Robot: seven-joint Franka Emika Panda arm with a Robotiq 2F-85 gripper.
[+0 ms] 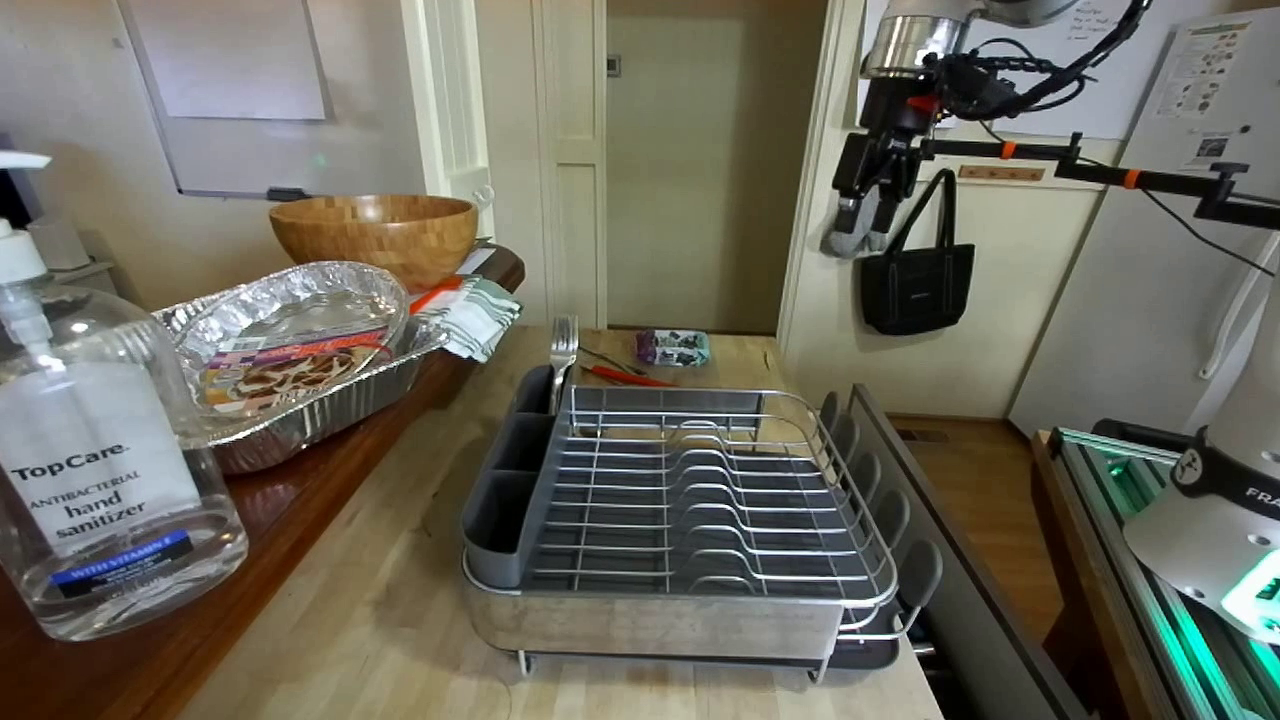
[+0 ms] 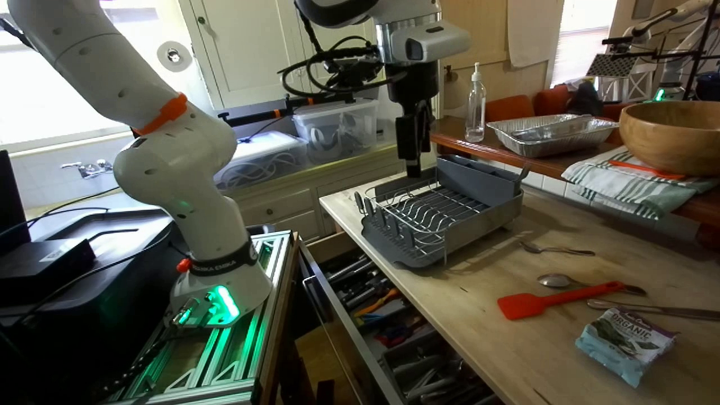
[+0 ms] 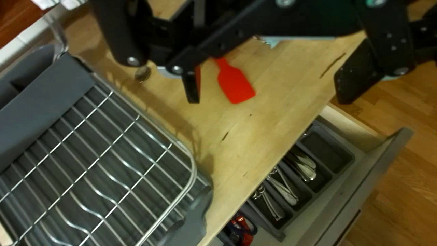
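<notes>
My gripper is open and empty in the wrist view, its fingers spread wide high above the counter. Between them, far below, shows a red spatula (image 3: 236,84). The grey dish rack (image 2: 466,219) stands on the counter, and a fork (image 1: 564,348) is upright in its utensil holder (image 1: 501,510). A drawer (image 3: 360,186) stands pulled out beside the counter, with sorted silverware (image 3: 282,186) in its tray. On the counter also lie two spoons, one nearer the rack (image 2: 557,250), a knife (image 2: 655,310) and a snack packet (image 2: 628,344).
On the raised wooden ledge are a hand sanitizer bottle (image 1: 108,480), foil trays (image 1: 294,372), a striped towel (image 1: 471,318) and a wooden bowl (image 1: 374,234). Bare counter lies between the rack and the spatula.
</notes>
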